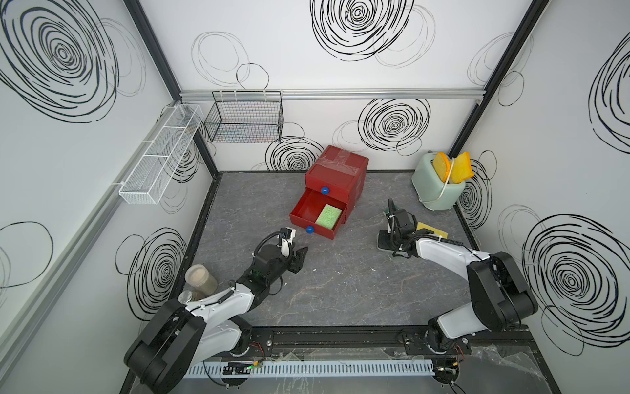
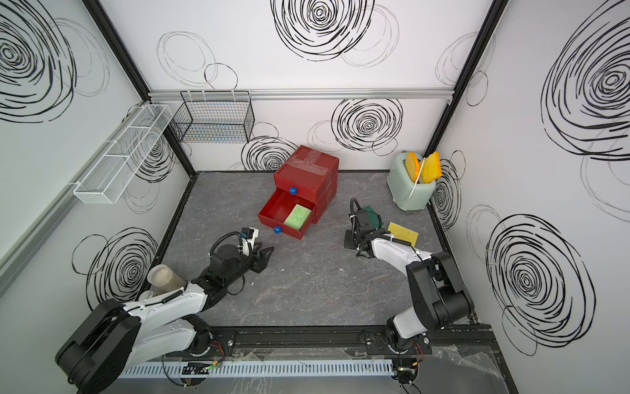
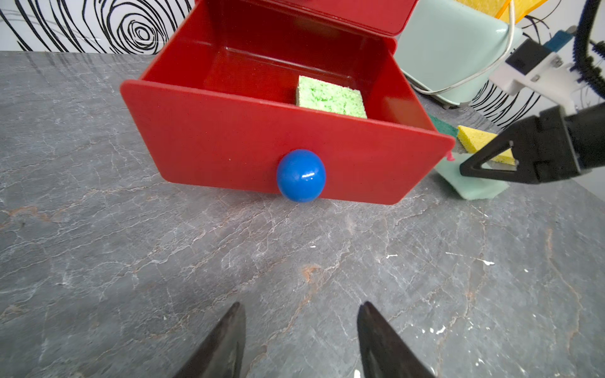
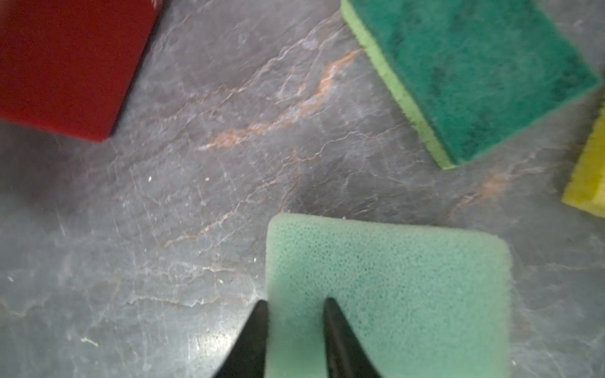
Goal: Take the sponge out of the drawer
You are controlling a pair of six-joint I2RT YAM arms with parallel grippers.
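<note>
A light green sponge [image 1: 328,216] lies in the pulled-out lower drawer [image 3: 264,135] of a red cabinet. My left gripper stands open in front of the blue knob [image 3: 301,175], with bare table between its fingers. At the table right of the drawer, a mint sponge [image 4: 403,283] lies beneath my right gripper. The right fingers are part open: one finger shows along the sponge's left edge and the other over its flat face. The fingertips are blurred, and whether they touch the sponge cannot be told.
A dark green sponge [image 4: 479,75] and a yellow sponge [image 2: 403,234] lie beyond the right gripper. A pale green bucket [image 1: 438,184] with orange and yellow things stands at the back right. The table's front middle [image 1: 341,282] is clear.
</note>
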